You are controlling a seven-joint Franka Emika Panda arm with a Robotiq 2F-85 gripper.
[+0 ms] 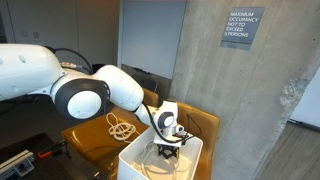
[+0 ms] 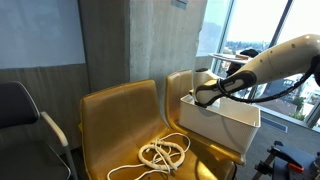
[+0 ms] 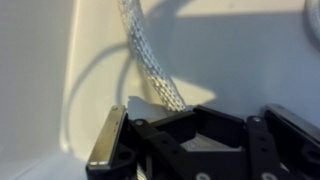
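A white box [image 1: 132,166] stands with its open top upward, and my gripper [image 1: 170,153] is down inside it. White rope [image 3: 150,58] runs across the box's pale inside in the wrist view and disappears behind the dark fingers. The gripper looks shut there; whether the rope is pinched or merely passes beneath is hidden. Another loop of rope [image 3: 314,22] shows at the upper right edge. From the other side, the box [image 2: 228,125] hides the fingertips.
A loose coil of pale rope [image 2: 163,155] lies on a tan chair seat, outside the box. Tan chair backs [image 2: 122,128] line the wall behind. A concrete wall [image 1: 230,90] rises behind the box.
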